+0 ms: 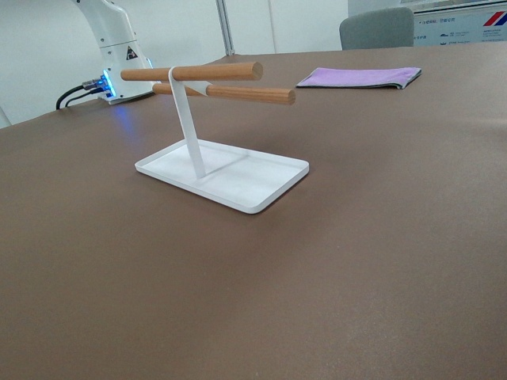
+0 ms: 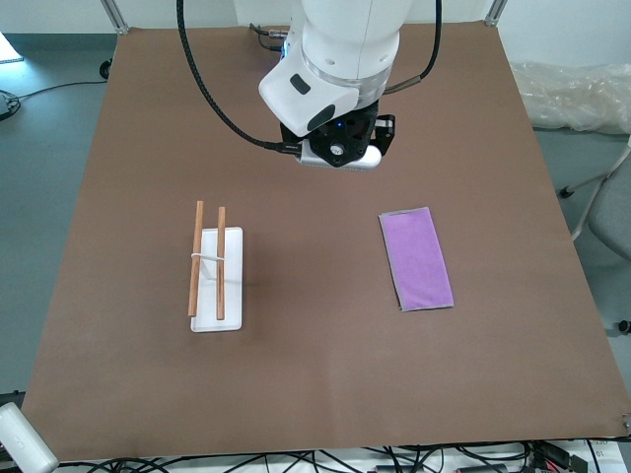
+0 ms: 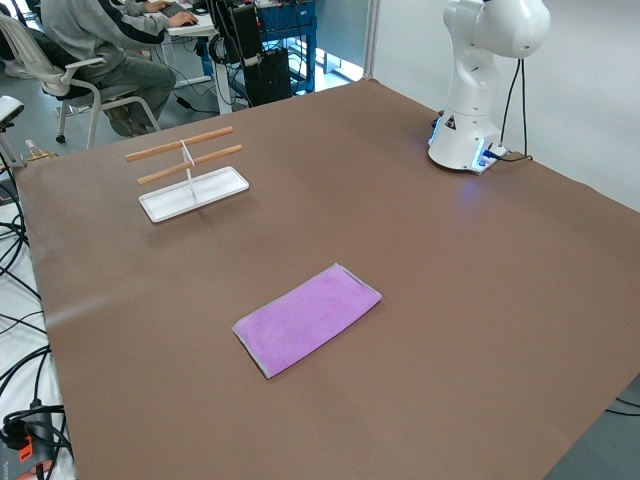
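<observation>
In the left view my gripper point(image 2: 345, 148) hangs at the top centre above the brown table point(image 2: 325, 374); its fingertips are hidden under the white housing. Nearer the front, left of centre, stands a wooden two-bar rack on a white tray point(image 2: 232, 305), also in the top view point(image 1: 253, 174) and right view point(image 3: 210, 190). A folded purple cloth with grey edging point(image 2: 416, 258) lies flat to the right of the rack, apart from it, and shows in the right view point(image 3: 305, 320).
Cables point(image 2: 296, 463) run along the table's front edge. The table around the rack and cloth is clear. A person point(image 3: 120, 60) sits beyond the table in the right view.
</observation>
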